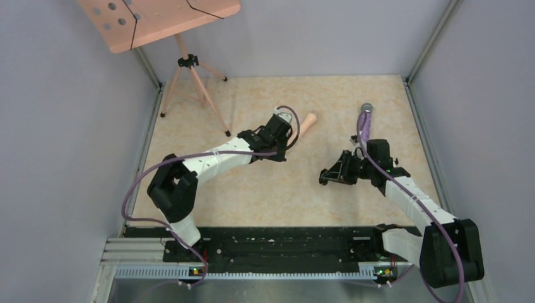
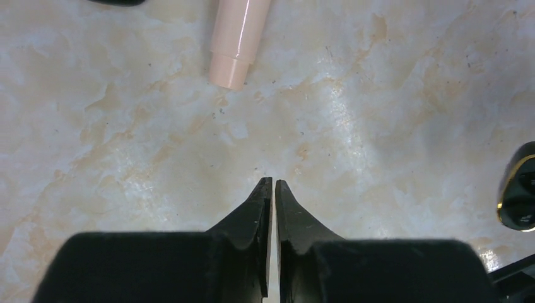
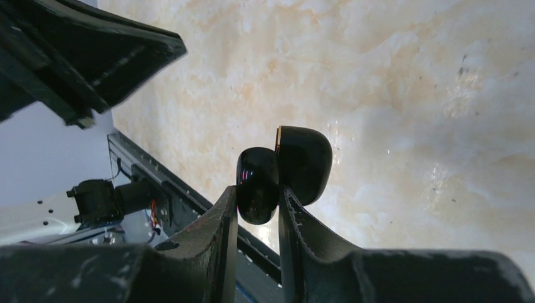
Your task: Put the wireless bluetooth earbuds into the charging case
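A black charging case [image 1: 323,177] is held by my right gripper [image 1: 334,175] over the right-centre table. In the right wrist view its two glossy black parts [image 3: 257,186] sit at the fingertips; I cannot tell whether earbuds are in it. The case [image 2: 518,192] also shows at the right edge of the left wrist view. My left gripper hangs over bare table at centre, its fingertips close together with a narrow gap and nothing visible between them.
A pale pink cylinder [image 1: 309,120] lies behind my left gripper, and a purple microphone [image 1: 364,120] at the back right. A pink stand [image 1: 208,101] occupies the back left. The front middle of the table [image 1: 265,202] is clear.
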